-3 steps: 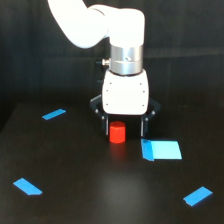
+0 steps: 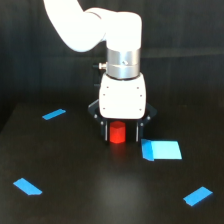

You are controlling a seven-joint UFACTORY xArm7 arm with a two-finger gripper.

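A small red block point(image 2: 117, 132) rests on the dark table, directly below the hand. My gripper point(image 2: 122, 134) points straight down over it with open fingers. One dark finger shows on each side of the block, with a gap visible on the right. The hand leaves the block's upper part in view. Whether either finger touches the block cannot be told.
A light blue square point(image 2: 165, 150) lies just right of the gripper, with a darker blue strip point(image 2: 147, 150) at its left edge. Blue tape marks lie at the far left point(image 2: 54, 114), near left point(image 2: 27, 187) and near right point(image 2: 198, 196). The front middle is clear.
My gripper has moved down slightly, and the hand is now closer to the red block's top. The block itself has stayed in place.
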